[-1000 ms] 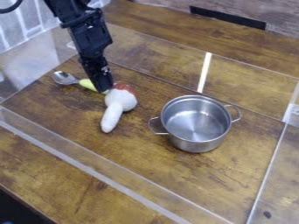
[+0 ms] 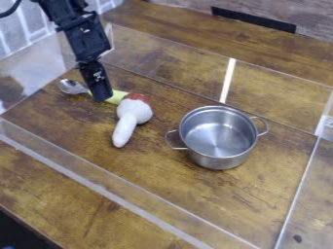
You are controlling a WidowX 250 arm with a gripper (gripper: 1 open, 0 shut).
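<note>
The black gripper (image 2: pixel 99 89) reaches down from the top left, low over a spoon (image 2: pixel 73 87) with a yellow-green handle. Its fingertips are at the spoon, near where metal meets handle; they look shut, and whether anything is between them is unclear. A white object with a red top (image 2: pixel 130 119) lies just right of the spoon.
A steel pot (image 2: pixel 217 136) with two side handles stands on the right. The wooden table (image 2: pixel 143 204) is mostly clear in front and behind. A white strip (image 2: pixel 229 80) lies behind the pot. Clear panels edge the left and right.
The gripper has moved left, away from above the white object toward the spoon's metal end, and sits slightly lower.
</note>
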